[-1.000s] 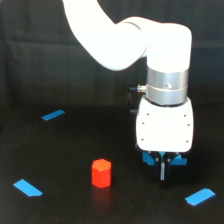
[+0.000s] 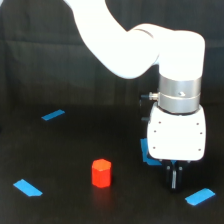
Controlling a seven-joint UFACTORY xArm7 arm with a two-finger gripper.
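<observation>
A red block [image 2: 101, 173] with an angular outline stands on the dark table, left of centre in the lower half of the camera view. To its right, clearly apart from it, my gripper [image 2: 173, 184] points down below the white arm. The fingers are dark against the dark table and very small here, so whether they are apart or together is not clear. No object can be made out at their tips.
Blue tape strips lie on the table: one at the far left [image 2: 53, 115], one at the near left [image 2: 27, 188], one at the near right [image 2: 200, 197]. Another blue patch [image 2: 147, 152] is partly hidden behind the gripper. The table around the block looks clear.
My arm and gripper have shifted a little to the right and slightly lower in the view. The red block and tape strips have stayed where they were.
</observation>
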